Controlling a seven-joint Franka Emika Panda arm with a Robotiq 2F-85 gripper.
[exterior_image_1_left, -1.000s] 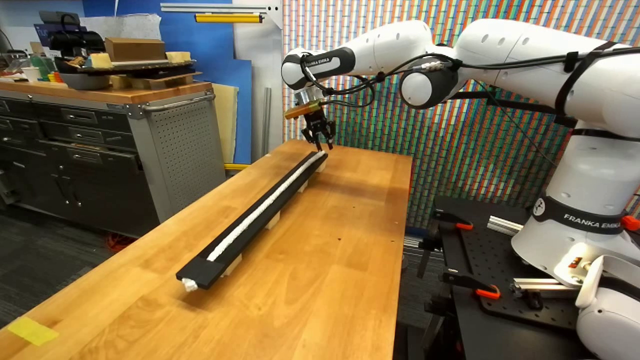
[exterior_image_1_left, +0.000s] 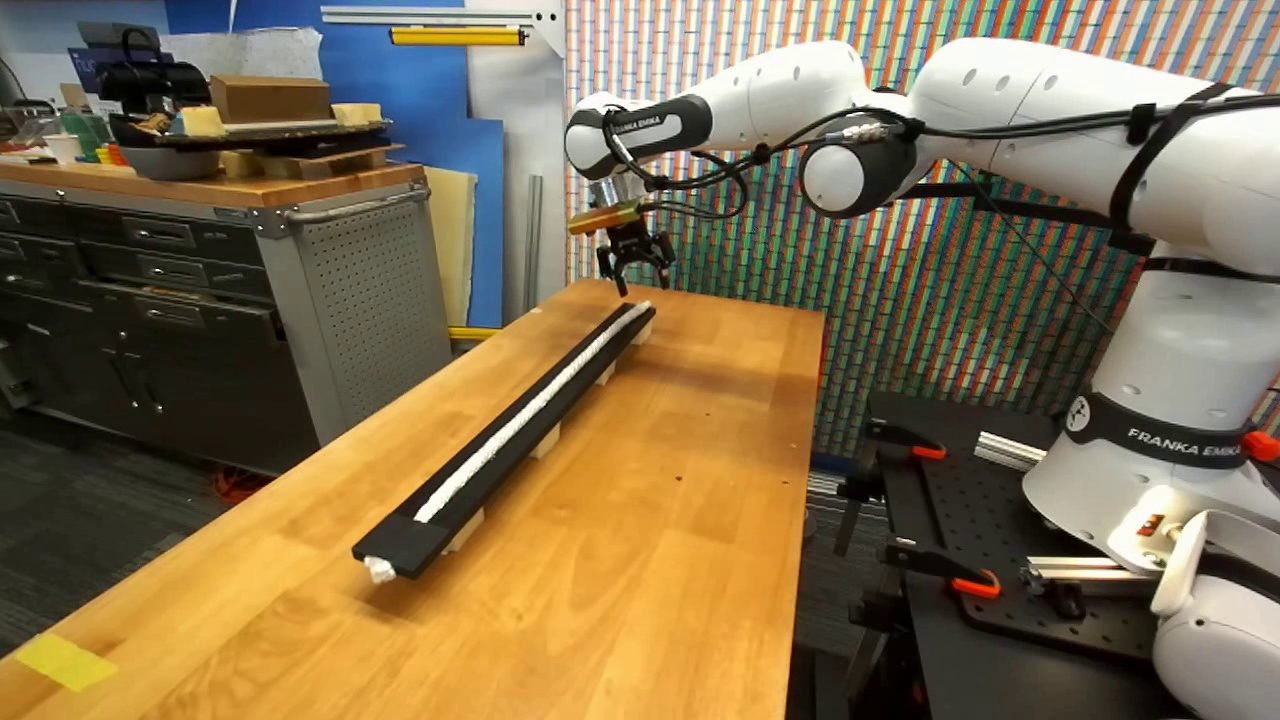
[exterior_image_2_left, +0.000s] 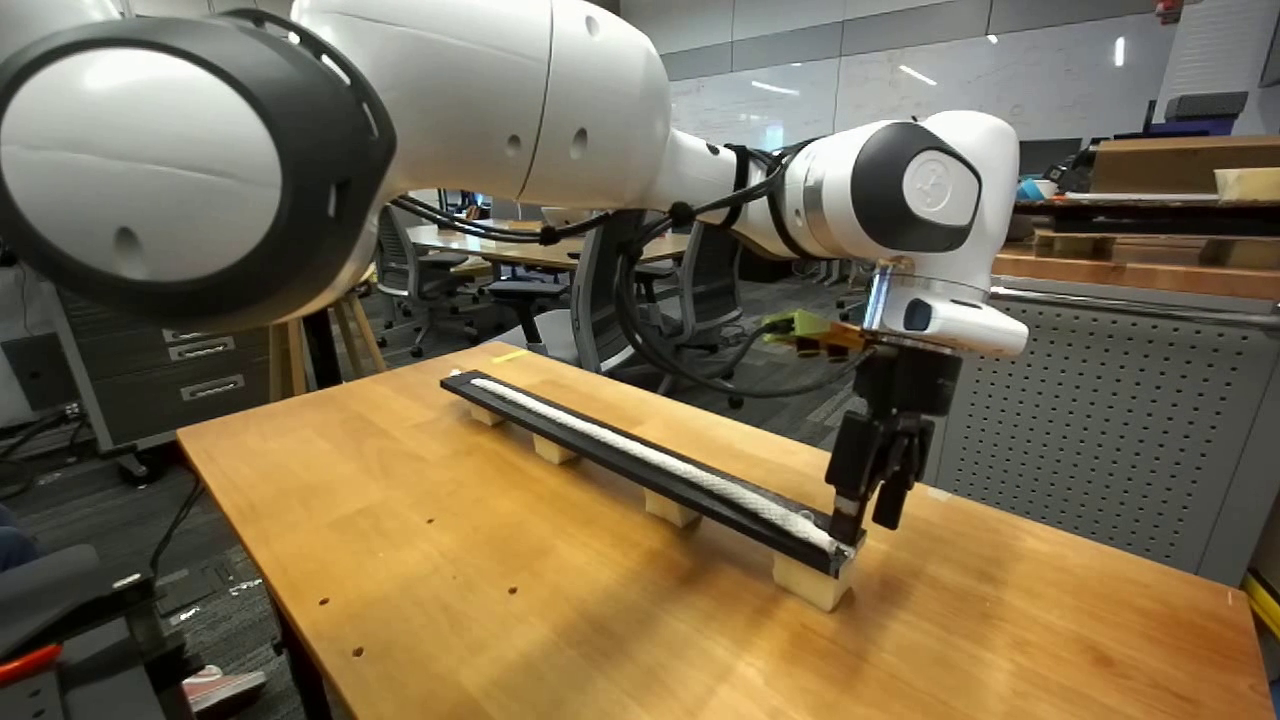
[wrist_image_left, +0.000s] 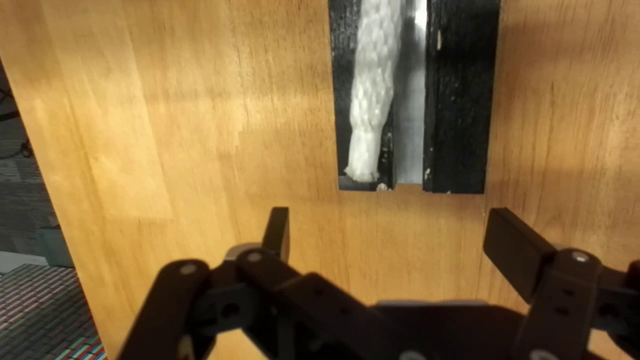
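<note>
A white braided rope (exterior_image_1_left: 540, 408) runs lengthwise along a long black channel (exterior_image_1_left: 546, 446). In the wrist view the frayed end of the rope (wrist_image_left: 366, 153) lies on one black side of the channel (wrist_image_left: 459, 114), beside the bare metal groove (wrist_image_left: 410, 132), not down in it at this end. My gripper is open, its fingers wide apart, with only bare tabletop seen between them. It stands at the channel's far end in exterior view 1. In exterior view 2 the gripper (exterior_image_2_left: 866, 528) overlaps that end; whether it touches cannot be told.
Pale wooden blocks (exterior_image_2_left: 668, 509) hold the channel above the wooden table (exterior_image_2_left: 396, 516). Beside the channel the tabletop is clear. A tool cabinet (exterior_image_1_left: 348, 288) stands past the table's edge, and yellow tape (exterior_image_1_left: 66, 661) marks the near corner.
My gripper's fingers have spread from about half open to wide apart, at the channel's far end. The arm has barely moved, and the rope and channel look the same.
</note>
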